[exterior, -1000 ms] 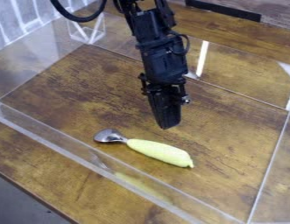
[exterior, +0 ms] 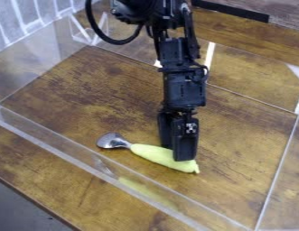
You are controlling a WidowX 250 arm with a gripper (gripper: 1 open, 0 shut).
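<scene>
A metal spoon with a thick pale yellow-green handle lies on the wooden floor of a clear-walled enclosure, its bowl at the left end. My black gripper (exterior: pixel 183 148) points down from the top of the view, its tip low over the right part of the spoon's handle and partly covering it from the camera. The fingertips are dark and overlap in this view; whether they touch the spoon's handle is unclear.
Clear low walls (exterior: pixel 106 162) border the wooden surface on the front left and right. The bare wood to the left of the arm and at the right is free. White bars stand at the top left.
My gripper has come down and toward the front, from above the bare wood to the right part of the spoon's handle. The spoon has not visibly moved.
</scene>
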